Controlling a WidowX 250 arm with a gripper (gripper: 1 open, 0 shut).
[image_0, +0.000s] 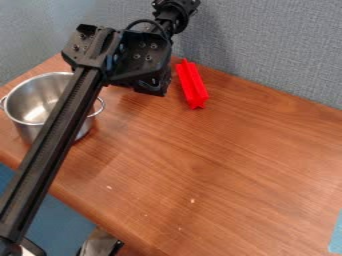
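Observation:
My black arm rises from the lower left across the view to a joint housing at top centre, where it continues out past the top edge. The gripper's fingers are not clearly visible. A red elongated block (191, 86) lies on the wooden table near the back wall, just right of the arm's housing. A steel pot (32, 97) with side handles stands at the table's left, partly hidden behind the arm.
The wooden table (227, 180) is clear across its middle and right. A grey fabric partition (267, 50) runs along the back. The table's near left edge drops to a blue surface below.

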